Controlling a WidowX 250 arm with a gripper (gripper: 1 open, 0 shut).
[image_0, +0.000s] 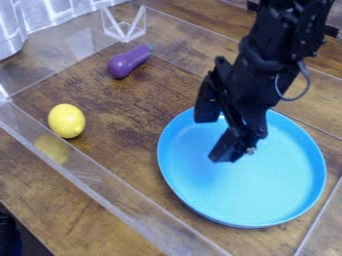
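My dark gripper (222, 128) hangs open over the upper left part of a round blue plate (241, 190) on the wooden table, its fingers pointing down. Nothing shows between the fingers. The arm and gripper hide part of the plate's back edge. A yellow egg-shaped object (66, 120) lies at the left, and a purple eggplant-like object (128, 60) lies at the back left, both apart from the gripper.
Clear plastic walls run along the left and back of the area. A small white wire-like object (123, 28) is at the back. Bare wood (147, 110) lies between the plate and the two objects.
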